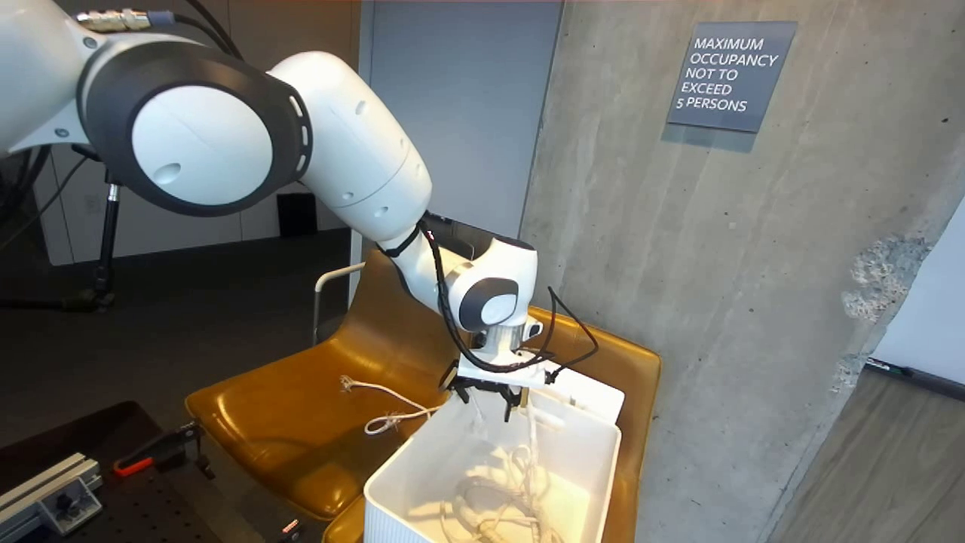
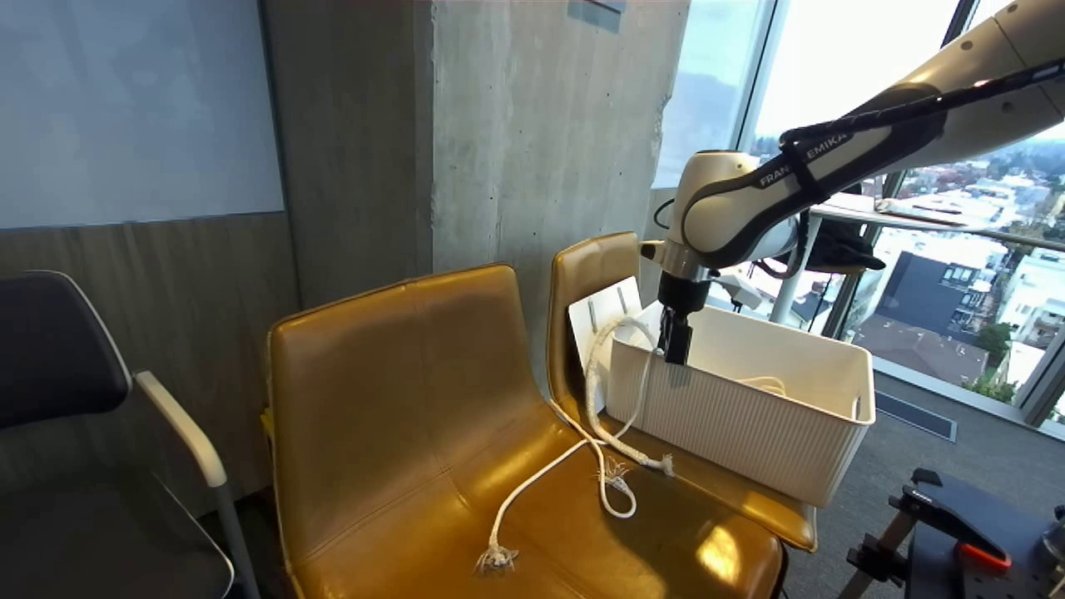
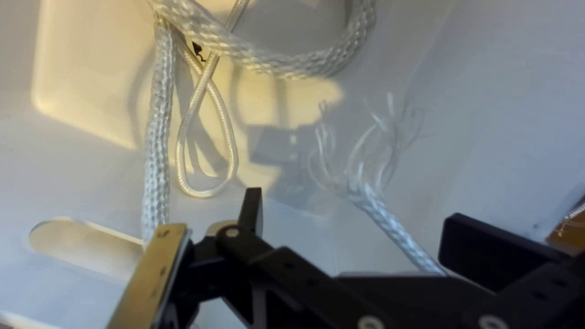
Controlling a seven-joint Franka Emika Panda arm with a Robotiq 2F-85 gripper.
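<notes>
My gripper (image 1: 486, 404) stands open over the near-chair end of a white ribbed bin (image 2: 729, 424), its tips around rim height. Between and beyond the spread fingers in the wrist view, a white rope with a frayed end (image 3: 384, 211) hangs against the bin wall. It runs down behind the black gripper body, where I lose sight of it; no grip on it shows. Thicker braided rope (image 3: 157, 131) and a thin looped cord (image 3: 205, 192) lie to the left. More pale rope (image 1: 507, 507) is coiled on the bin floor.
White ropes (image 2: 534, 479) with frayed ends trail over the brown chair (image 2: 399, 419) beside the bin. A white panel (image 2: 599, 309) leans on the chair back behind it. The concrete wall (image 1: 724, 271) stands behind. A dark table (image 1: 145, 507) holds a clamp.
</notes>
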